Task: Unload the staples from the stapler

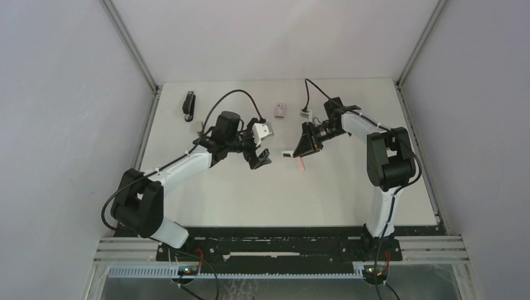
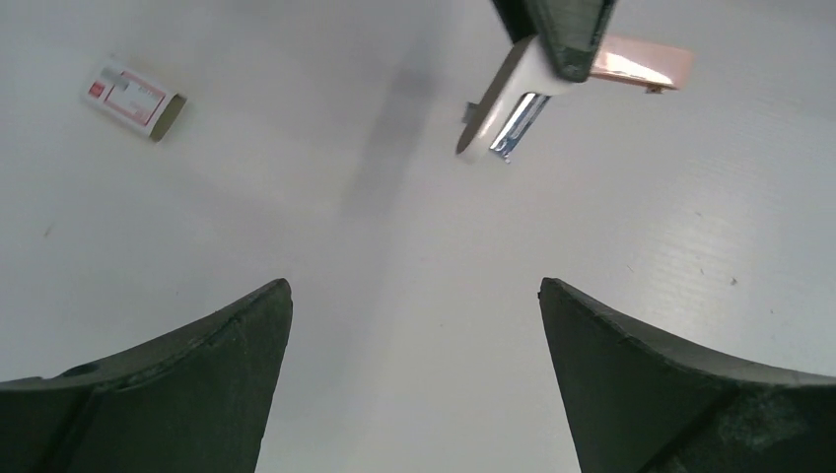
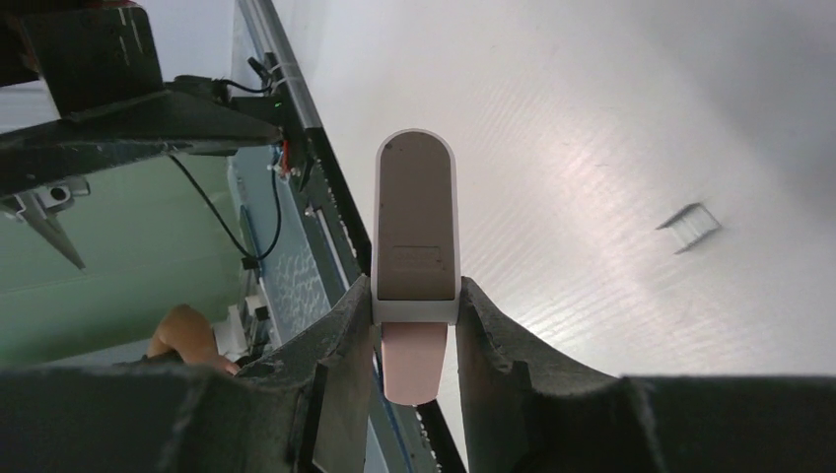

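Note:
My right gripper [image 1: 297,154] is shut on the pink-and-white stapler [image 3: 415,212], held above the table. Its pink part [image 2: 646,61] sticks out at an angle from the white part, and a shiny metal channel [image 2: 518,126] shows along the white part in the left wrist view. A small strip of staples [image 3: 693,227] appears to lie on the white tabletop beyond the stapler. To the left of the stapler and apart from it, my left gripper stands open, with only bare table showing between its fingers.
Toward the back lies a small staple box [image 1: 280,110] with an open end. A black stapler [image 1: 189,106] rests at the back left, with a small grey object [image 1: 199,127] near it, partly covered by the left arm. The front of the table [image 1: 275,203] is clear.

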